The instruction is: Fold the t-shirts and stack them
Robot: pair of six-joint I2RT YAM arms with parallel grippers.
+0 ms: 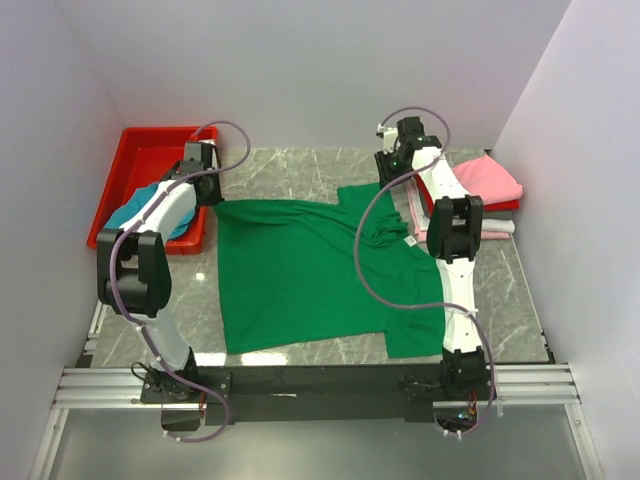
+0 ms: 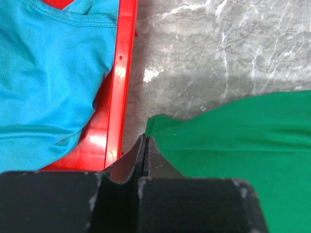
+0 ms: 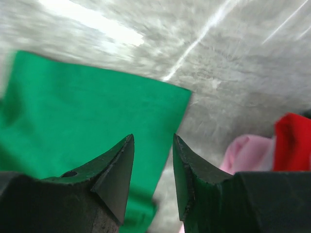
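A green t-shirt (image 1: 295, 280) is spread over the table, flat at the front but creased at its upper right, by a white tag. At its upper left corner, beside the red bin, my left gripper (image 1: 216, 203) is shut. In the left wrist view, the shirt's corner (image 2: 163, 127) meets the closed fingertips (image 2: 151, 145); I cannot tell whether any cloth is pinched. My right gripper stands open and empty above the shirt's upper right sleeve (image 3: 146, 104). That sleeve's end lies on the bare table in the right wrist view.
The red bin (image 1: 140, 160) at the left holds blue cloth (image 2: 53, 77). Folded shirts are stacked at the right, a pink one (image 1: 488, 180) on top, close to my right arm. Grey table (image 1: 300, 170) is clear behind the green shirt.
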